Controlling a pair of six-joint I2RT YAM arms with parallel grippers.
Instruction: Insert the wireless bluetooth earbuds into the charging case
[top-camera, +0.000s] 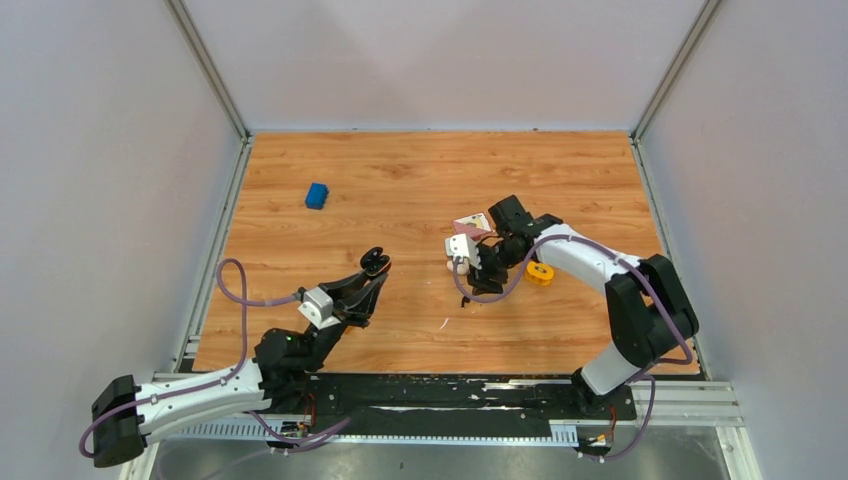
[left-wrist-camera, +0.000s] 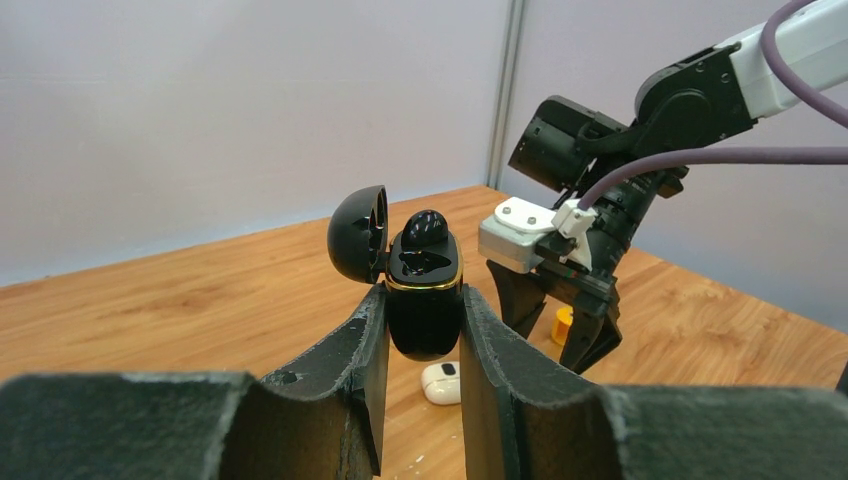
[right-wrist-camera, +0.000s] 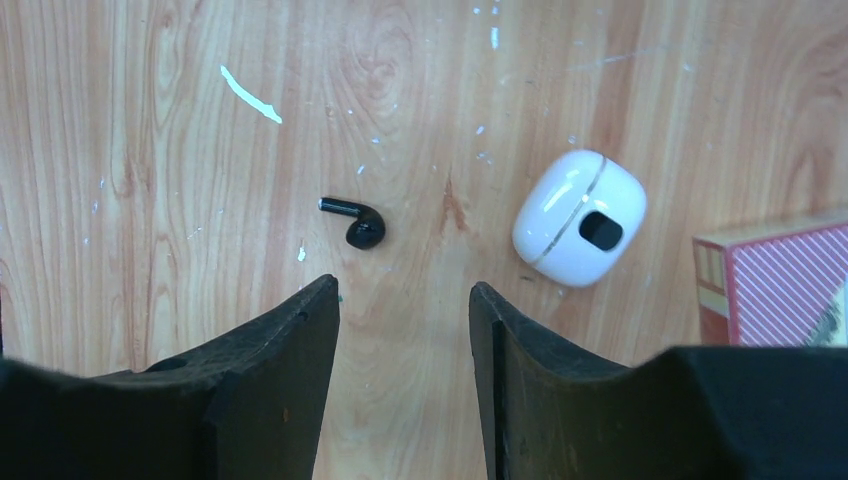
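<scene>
My left gripper is shut on the black charging case (left-wrist-camera: 424, 320), which stands upright with its round lid (left-wrist-camera: 358, 234) swung open. A rounded black piece that looks like an earbud (left-wrist-camera: 425, 228) sits in the far part of the case; the nearer part seems empty. On the bare wood lies a loose black earbud (right-wrist-camera: 366, 230), its stem pointing left in the right wrist view. My right gripper, part open, has nothing between its fingers. In that view the earbud appears just beyond its left fingertip.
A white rounded case (right-wrist-camera: 580, 215) lies right of the earbud, with a patterned box (right-wrist-camera: 785, 285) beyond it. Yellow tape (top-camera: 539, 274) sits under the right arm. A blue block (top-camera: 316, 196) lies far left.
</scene>
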